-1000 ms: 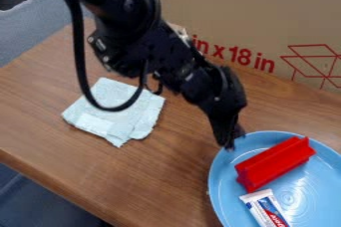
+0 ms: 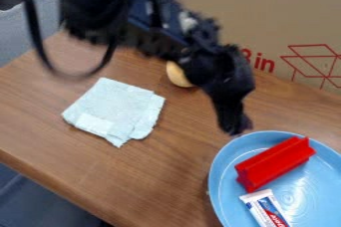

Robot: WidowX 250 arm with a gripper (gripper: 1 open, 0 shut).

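My black gripper hangs blurred above the wooden table, pointing down just to the upper left of a blue plate. Its fingers are too blurred to show how far apart they stand, and nothing is visible held in them. On the plate lie a red object and a white toothpaste box. A folded white cloth lies on the left part of the table. A round tan object sits behind the arm, partly hidden.
A large cardboard box stands along the back. The table has clear wood around the cloth and left of the plate, with its edge at the lower left.
The arm has risen and shifted slightly right, uncovering the round tan object behind it. The cloth, plate and things on the plate have not moved.
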